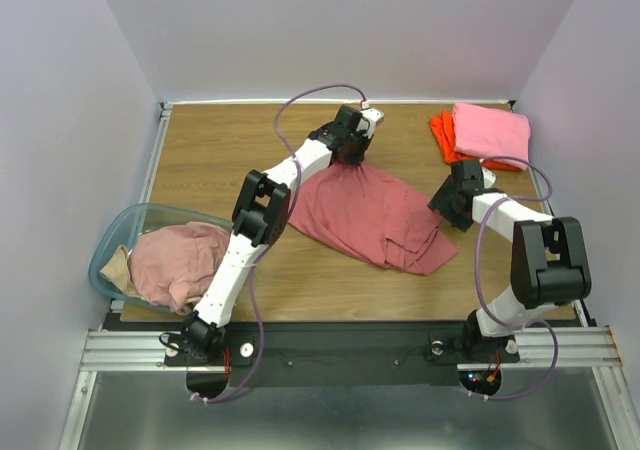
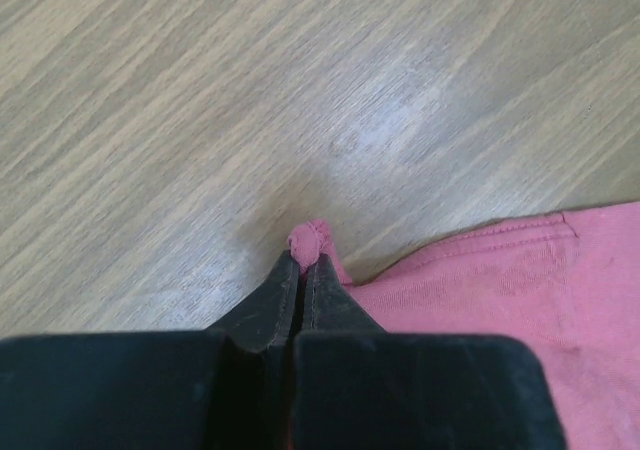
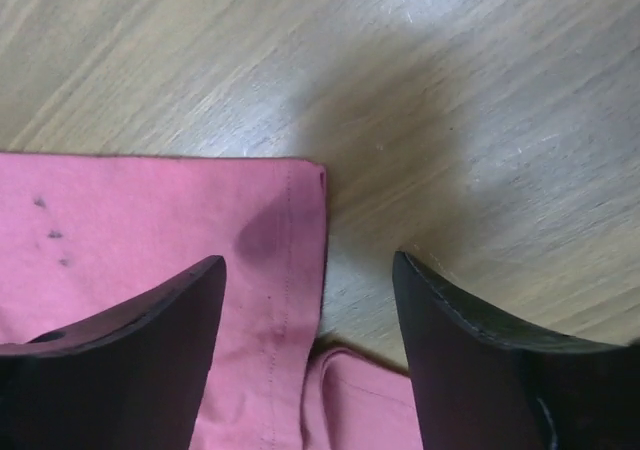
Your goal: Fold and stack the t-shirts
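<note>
The pink t-shirt (image 1: 350, 210) lies spread aslant over the middle of the table, its lower right part doubled over. At its upper corner my left gripper (image 1: 350, 160) is shut; in the left wrist view a small pinch of pink cloth (image 2: 311, 242) pokes out between the closed fingertips. My right gripper stands open above the shirt's right edge. One finger (image 3: 205, 300) is over the cloth and the other beyond the hem, over bare wood. The shirt corner (image 3: 305, 175) between them is free.
A folded pink shirt (image 1: 490, 135) rests on orange cloth (image 1: 442, 135) at the back right. A bluish basket (image 1: 105, 253) of crumpled pale pink and beige cloth stands at the left. Bare table (image 1: 220, 150) lies at the back left.
</note>
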